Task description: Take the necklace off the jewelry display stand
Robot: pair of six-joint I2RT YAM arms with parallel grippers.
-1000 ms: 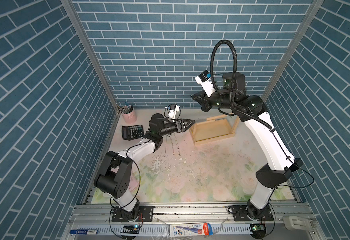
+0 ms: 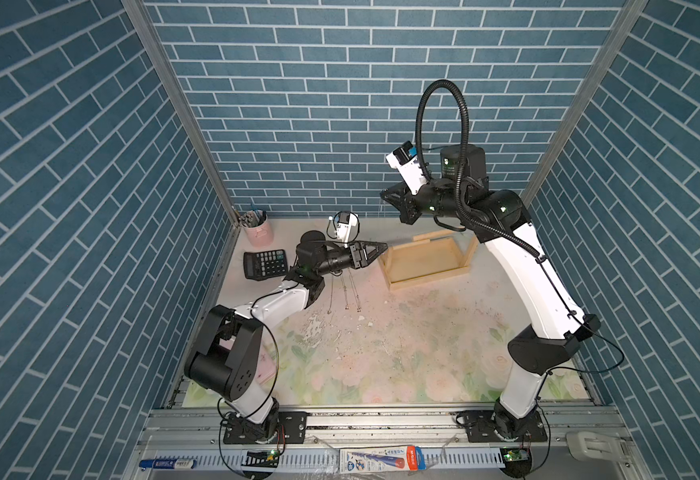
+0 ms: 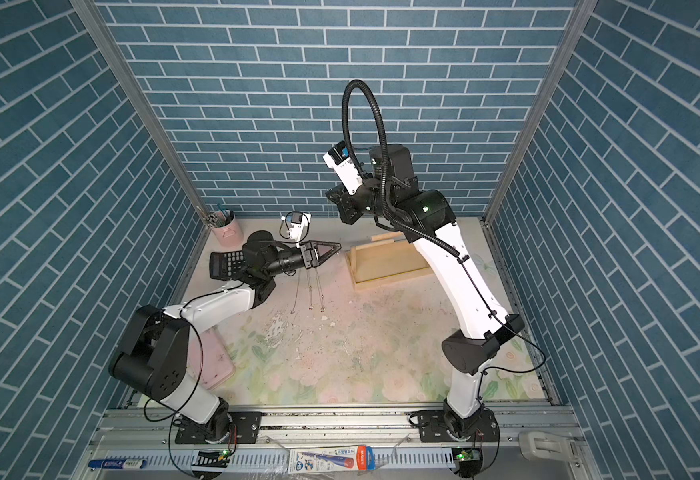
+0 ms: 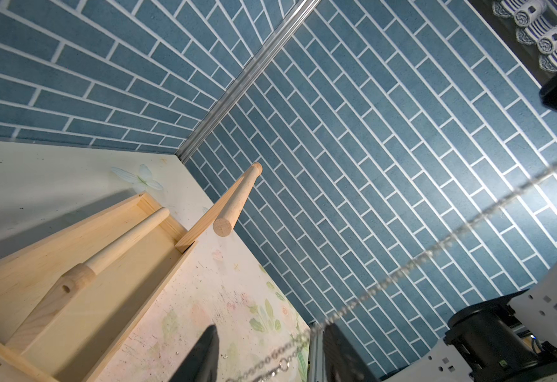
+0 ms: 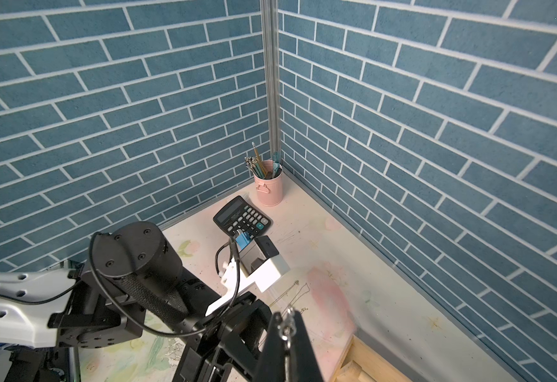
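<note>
A thin silvery bead-chain necklace (image 4: 393, 278) runs across the left wrist view, from low between the fingers of my left gripper up to the right. My left gripper stands open, its two fingers apart on either side of the chain. High above the table, my right gripper (image 2: 383, 194) is shut; in the right wrist view, the chain (image 5: 286, 328) shows at its fingertips. The wooden display stand (image 2: 426, 281), a shallow tray with round bars (image 4: 237, 202), sits on the table, right of the left gripper. No necklace shows on its visible bars.
Several thin chains (image 2: 346, 293) lie on the table below the left gripper. A calculator (image 2: 265, 265) and a pink pen cup (image 2: 259, 232) stand at the back left, behind the left arm. The front middle of the table is mostly free.
Both grippers have shifted slightly to the left, the right one still high above the table. The stand and the chains on the table have stayed put.
</note>
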